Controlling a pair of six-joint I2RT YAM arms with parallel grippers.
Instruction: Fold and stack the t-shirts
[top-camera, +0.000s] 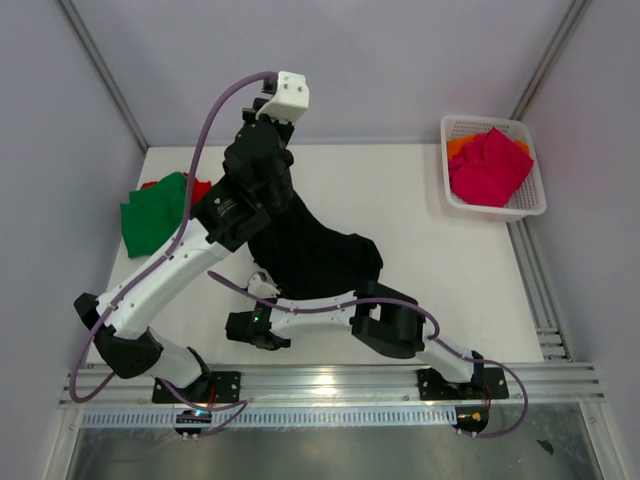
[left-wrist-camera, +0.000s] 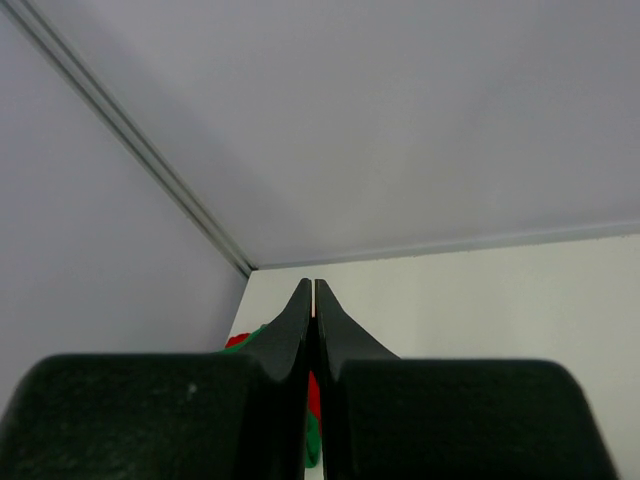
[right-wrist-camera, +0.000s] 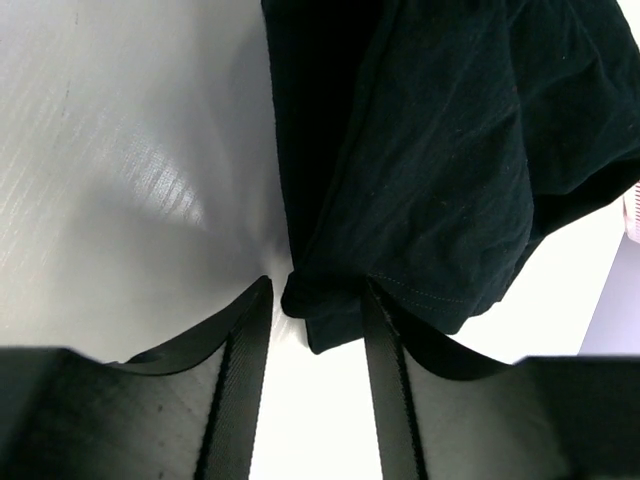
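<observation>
A black T-shirt (top-camera: 325, 255) lies loosely bunched in the middle of the table, partly hidden by both arms. My right gripper is part open at the shirt's folded edge, which shows between and behind its fingers; whether it touches is unclear. My left gripper is raised, shut, with no cloth visible in it. A folded green shirt (top-camera: 150, 218) lies on a red one (top-camera: 198, 187) at the table's left.
A white basket (top-camera: 530, 195) with pink (top-camera: 488, 165) and orange (top-camera: 458, 143) cloth stands at the back right. The table (top-camera: 460, 280) is bare at its right side and back centre.
</observation>
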